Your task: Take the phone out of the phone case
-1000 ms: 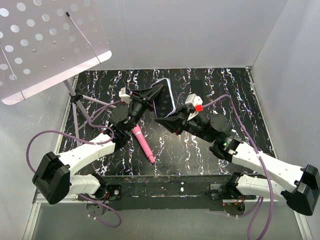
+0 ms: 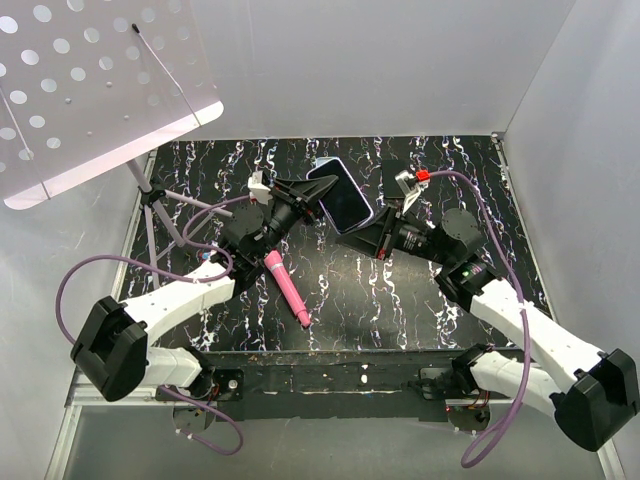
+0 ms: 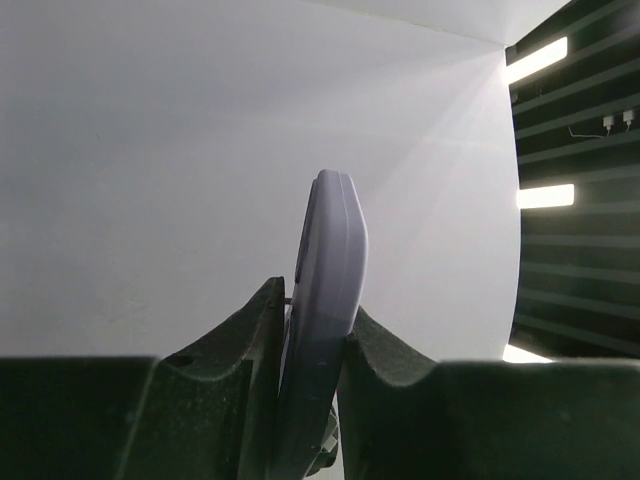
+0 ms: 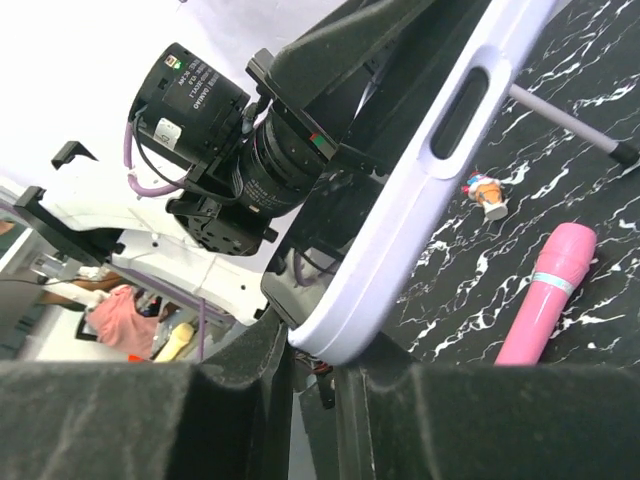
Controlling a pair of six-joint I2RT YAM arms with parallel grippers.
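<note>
A phone with a dark screen, in a pale lilac case, is held up above the table, tilted in the top view. At its upper left my left gripper is shut on the case's edge; the left wrist view shows the case standing edge-on between the fingers. My right gripper is at the opposite end, part open, with a rounded case corner at its fingertips. Whether both pads touch that corner is unclear. The screen side is not visible in the left wrist view.
A pink microphone and a small figurine lie on the black marbled table. A dark flat rectangle lies at the back. A perforated white panel on legs stands at upper left. The table's front middle is clear.
The phone and case have turned, their lower end swinging right in the top view. My right gripper has moved right along with that end. The left gripper has shifted slightly.
</note>
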